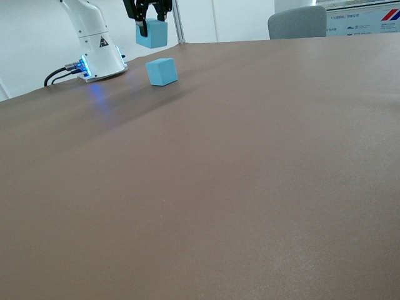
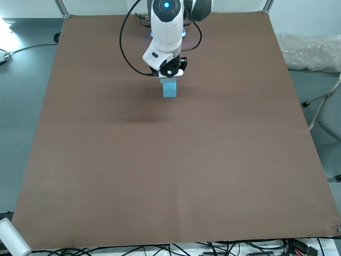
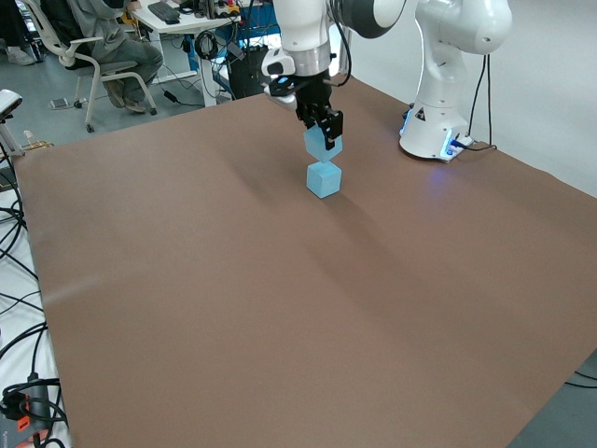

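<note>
My gripper point(image 1: 148, 20) hangs at the far side of the table, shut on a light blue cube point(image 1: 151, 35) point(image 3: 323, 143). A second blue cube point(image 1: 162, 72) point(image 3: 323, 178) stands on the brown tabletop point(image 2: 176, 170) below the held one. In the top view the held cube is higher and slightly left of it; in the right view it is just above it. In the left view the wrist hides most of the held cube point(image 2: 168, 80), and the lower cube point(image 2: 169, 90) shows beneath.
The white arm base point(image 3: 435, 131) stands at the back edge with cables. The rest of the tabletop is bare. Cable bundles point(image 3: 28, 401) and a white cylinder point(image 2: 13, 237) lie at the near edge. A grey chair point(image 2: 330, 112) stands beside the table.
</note>
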